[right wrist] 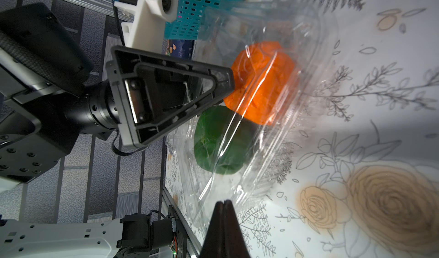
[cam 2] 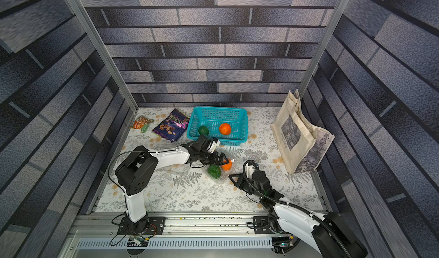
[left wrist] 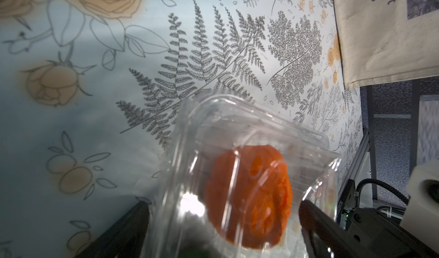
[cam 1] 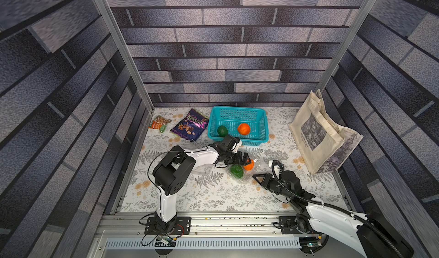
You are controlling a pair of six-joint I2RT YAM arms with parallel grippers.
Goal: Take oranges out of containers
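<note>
A clear plastic clamshell [right wrist: 288, 33] holding an orange [right wrist: 260, 81] and a green fruit [right wrist: 219, 139] lies at front centre. My left gripper is open over the orange's side of it, its fingers either side of the clear plastic. My right gripper is shut, empty, low at the container's near right edge. A second orange [cam 1: 243, 129] sits in the teal basket [cam 1: 260, 116] behind, beside another green fruit [cam 1: 222, 130].
A purple snack bag [cam 1: 189, 125] and a small orange packet [cam 1: 159, 123] lie at back left. A canvas tote [cam 1: 320, 134] stands on the right. The table's front left is clear.
</note>
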